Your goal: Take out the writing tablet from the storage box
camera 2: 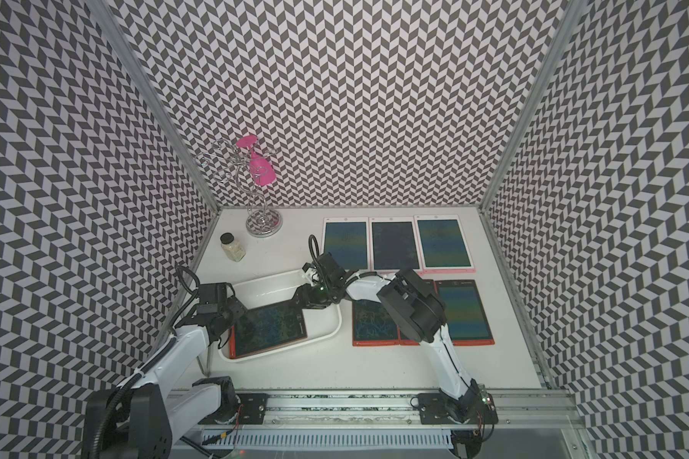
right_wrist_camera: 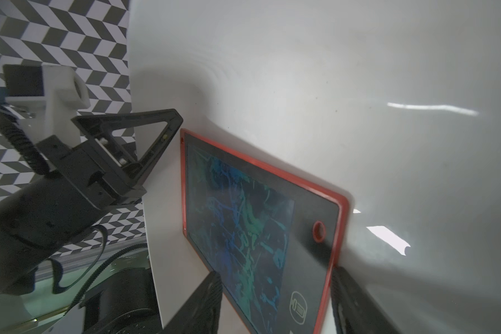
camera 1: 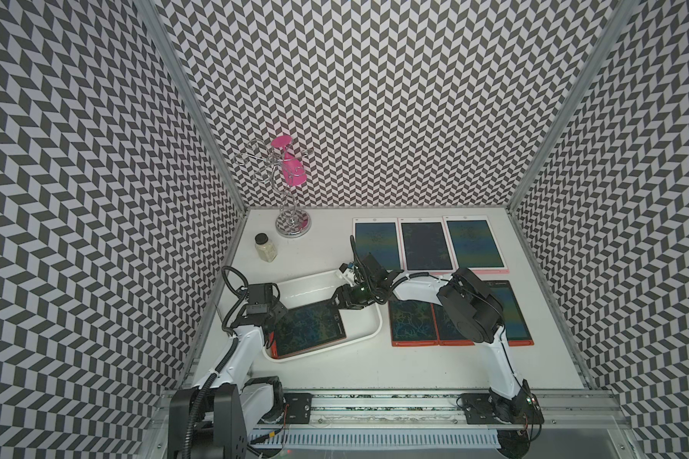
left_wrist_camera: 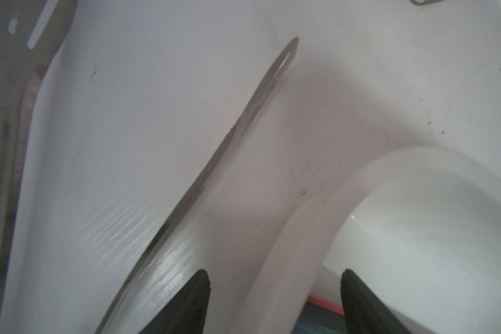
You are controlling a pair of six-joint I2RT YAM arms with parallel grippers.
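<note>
The writing tablet, dark-screened with a red-orange frame, lies inside the white storage box. At the box's left end is my left gripper, open. The box rim runs between its fingers in the left wrist view, with a corner of the tablet below. Over the tablet's right end stands my right gripper, also open. In the right wrist view the tablet appears between and beyond its fingers; contact cannot be told. Neither gripper holds anything.
Three white-framed tablets lie at the back right, with red-framed ones in front, partly under my right arm. A small jar and a chrome stand with a pink glass are behind the box. Front table space is clear.
</note>
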